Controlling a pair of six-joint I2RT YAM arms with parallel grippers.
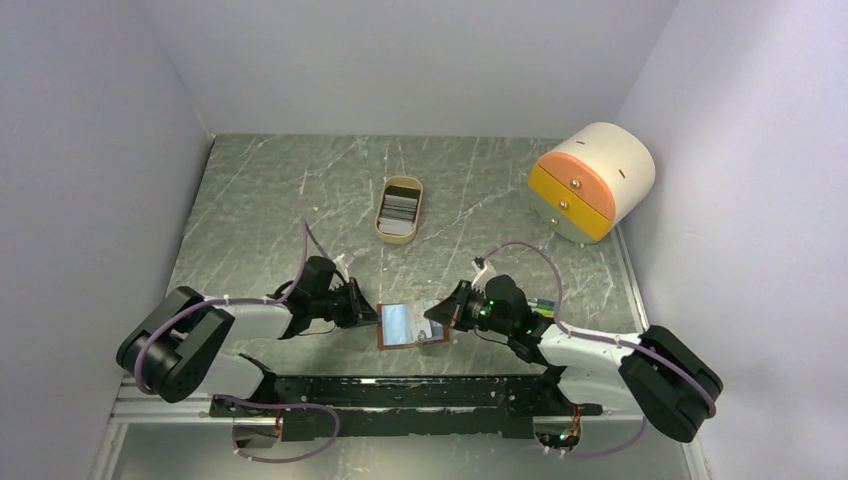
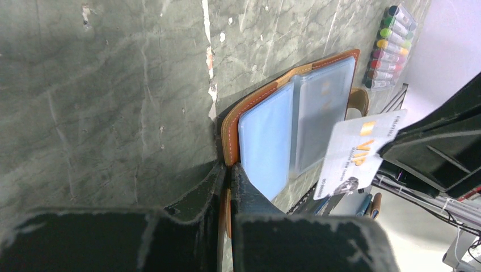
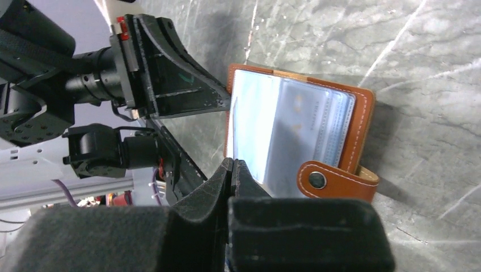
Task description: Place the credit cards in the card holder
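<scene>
The brown leather card holder (image 1: 395, 325) lies open on the table, its clear sleeves facing up. In the left wrist view my left gripper is shut on the holder's near edge. A white card (image 2: 351, 147) with a gold chip hangs over the holder, with my right gripper shut on it. Seen from the right wrist, this card (image 3: 232, 127) is nearly edge-on, above the sleeves and apart from them. The snap strap (image 3: 337, 180) lies at the holder's right side. More cards (image 1: 398, 212) stand in a tan box (image 1: 396, 239).
Colored markers (image 2: 391, 48) lie in a clear pack to the right of the holder, mostly behind the right arm from above. A toy drawer barrel (image 1: 610, 175) stands at the back right. The left and back-left table is clear.
</scene>
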